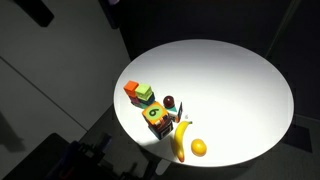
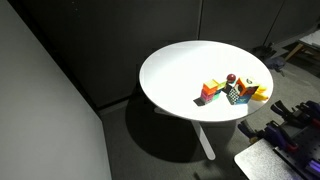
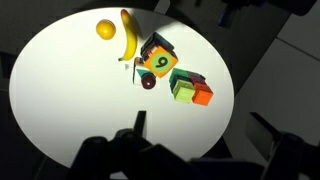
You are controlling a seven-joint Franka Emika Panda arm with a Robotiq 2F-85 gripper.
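My gripper stands open at the bottom of the wrist view, its two dark fingers wide apart with nothing between them. Past the fingertips, a green block [image 3: 184,90] and an orange block [image 3: 203,94] top two short stacks standing side by side. A larger orange cube marked with a digit [image 3: 160,62] sits near them on darker blocks. Beside it is a small piece with a dark red ball [image 3: 148,81]. A yellow banana [image 1: 180,140] and an orange fruit [image 1: 198,147] lie close to the table edge.
All of these share one side of the white oval table [image 1: 230,90]; the rest of its top is bare. Dark floor surrounds it, and a white panel [image 2: 45,100] stands at the left in exterior view 2.
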